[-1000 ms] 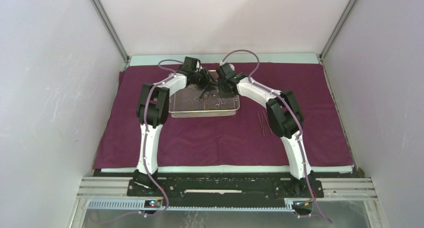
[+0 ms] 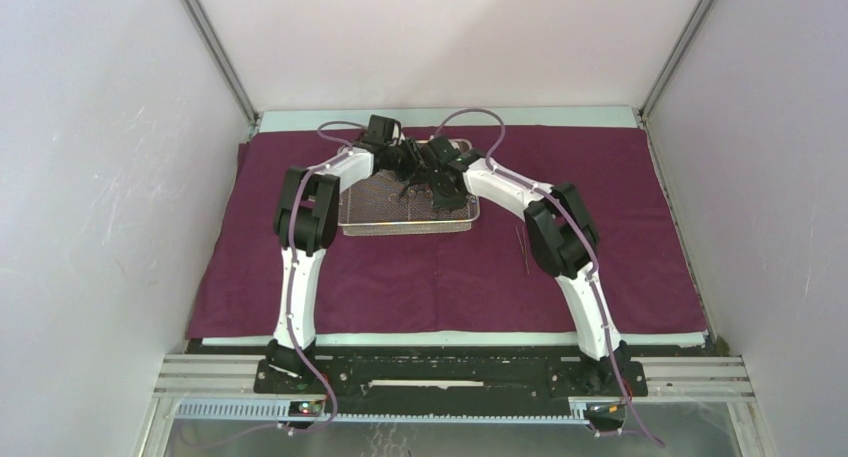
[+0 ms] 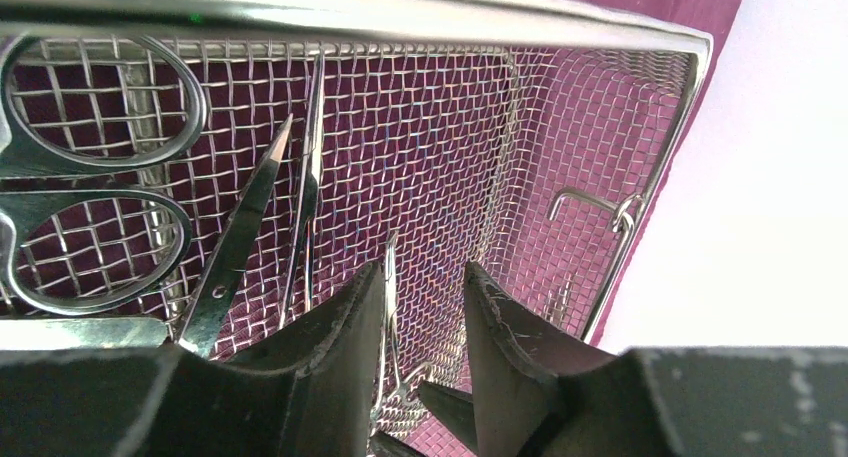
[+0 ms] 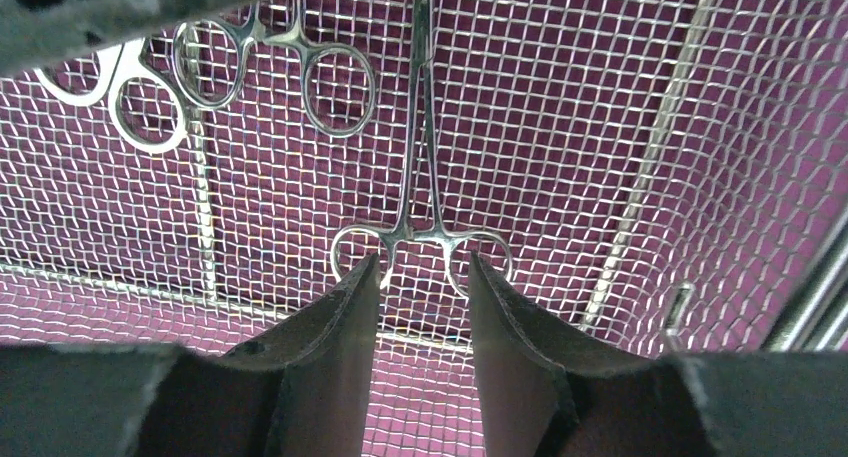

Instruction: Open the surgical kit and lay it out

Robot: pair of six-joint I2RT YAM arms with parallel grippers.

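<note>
The mesh basket (image 2: 405, 229) stands at the back middle of the cloth with instruments inside. My left gripper is over it, fingers apart; a slender metal instrument (image 3: 389, 307) appears beyond the gap, and nothing is gripped. To its left lie a pointed dark blade-like instrument (image 3: 243, 227), a slim steel one (image 3: 309, 182) and ring-handled scissors (image 3: 95, 157). In the right wrist view my right gripper is open above the ring handles of a long clamp (image 4: 408, 202). More ring handles (image 4: 340, 89) and pale scissor rings (image 4: 150, 107) lie at upper left.
Slim instruments (image 2: 523, 249) lie on the maroon cloth (image 2: 400, 287) right of the basket. A wire hook (image 3: 585, 202) is fixed to the basket's side. Both grippers are close together. The cloth's front and far sides are otherwise clear.
My right arm has moved a little to the left over the basket, nearer the left gripper. The left arm looks nearly still. The slim instruments on the cloth have stayed put.
</note>
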